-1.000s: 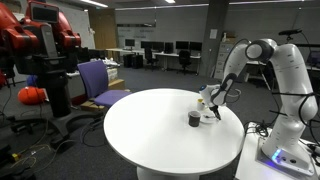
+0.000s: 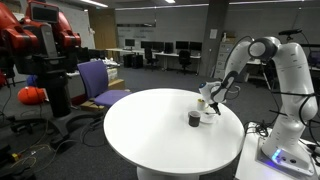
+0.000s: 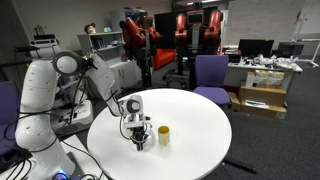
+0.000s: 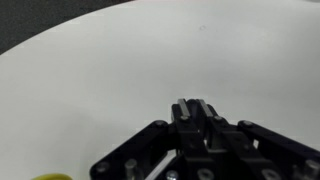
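Low over the white table (image 2: 150, 130), near its robot-side edge, my gripper (image 3: 138, 141) points downward. In the wrist view the gripper's dark fingers (image 4: 183, 112) stand close together at the bottom centre. What lies between them cannot be made out. A yellow-topped cup (image 3: 163, 136) stands beside the gripper, apart from it; a yellow curve (image 4: 52, 177) at the lower left of the wrist view appears to be part of it. In exterior view 1 a dark cup (image 2: 194, 118) stands near the gripper, on that camera's side.
Most of the tabletop is bare, especially the stretch away from the robot base. A purple chair (image 2: 95, 78) stands beyond the table edge. Cardboard boxes (image 3: 258, 98) sit on the floor behind, clear of the arm.
The gripper has shifted only slightly near the cups. The cups stay where they were.
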